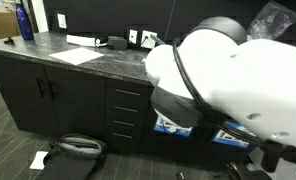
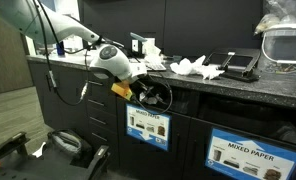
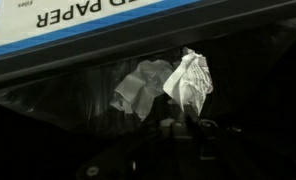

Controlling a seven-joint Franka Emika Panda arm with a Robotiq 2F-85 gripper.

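Observation:
A crumpled white paper (image 3: 191, 82) sits at the tips of my gripper in the wrist view, and the dark fingers appear shut on it. Beside it to the left is a duller crumpled piece (image 3: 143, 88), resting on dark, shiny plastic that looks like a bin liner. In exterior view 2 my gripper (image 2: 154, 97) is at the cabinet opening above the left mixed paper sign (image 2: 148, 123); its fingers are hard to make out there. The arm's own bulk hides the gripper in exterior view 1.
A dark counter (image 2: 193, 84) runs above the bins, with crumpled white paper (image 2: 196, 67) and a black tray (image 2: 236, 62) on top. A second mixed paper sign (image 2: 250, 158) is to the right. On the floor lies a dark bag (image 1: 73, 157).

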